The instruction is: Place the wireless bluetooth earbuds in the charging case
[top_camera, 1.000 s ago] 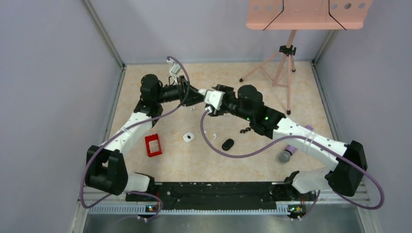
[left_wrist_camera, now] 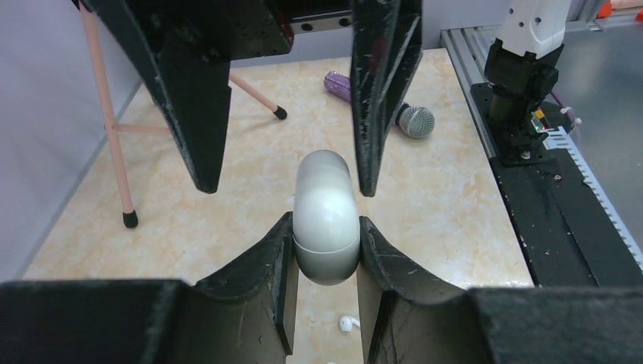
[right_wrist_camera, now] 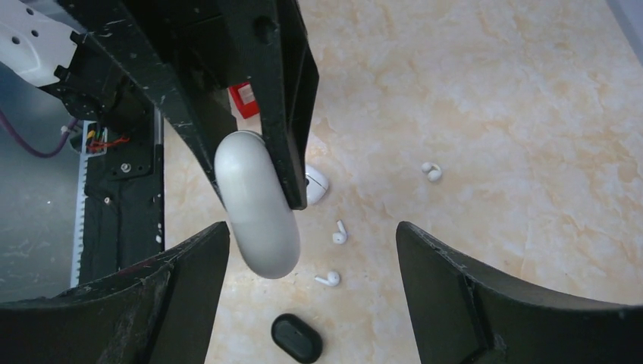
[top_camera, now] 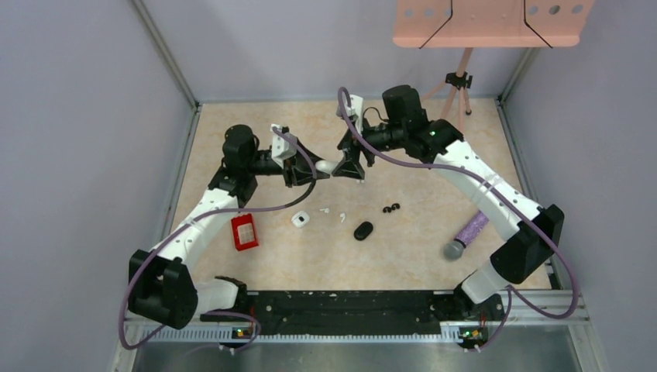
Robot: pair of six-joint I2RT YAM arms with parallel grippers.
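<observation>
A white oval charging case [left_wrist_camera: 326, 212], its lid seam showing as a line, is held in the air by my left gripper, which is shut on it. Spread wide around the case's free end are the fingers of my right gripper, apart from it with nothing gripped. In the top view the two grippers face each other, the case [top_camera: 325, 167] between them. Small white earbuds lie on the table: one earbud [right_wrist_camera: 340, 233], another earbud [right_wrist_camera: 329, 279] and, farther off, a close white pair [right_wrist_camera: 432, 171].
Below on the table are a black oval case [top_camera: 363, 231], black earbuds [top_camera: 391, 208], a white square case [top_camera: 300, 219] and a red box [top_camera: 244, 232]. A purple microphone [top_camera: 467, 234] lies at right; a pink stand [top_camera: 462, 81] rises at the back.
My right gripper has turned. My left gripper, with the case, has lowered slightly in the top view.
</observation>
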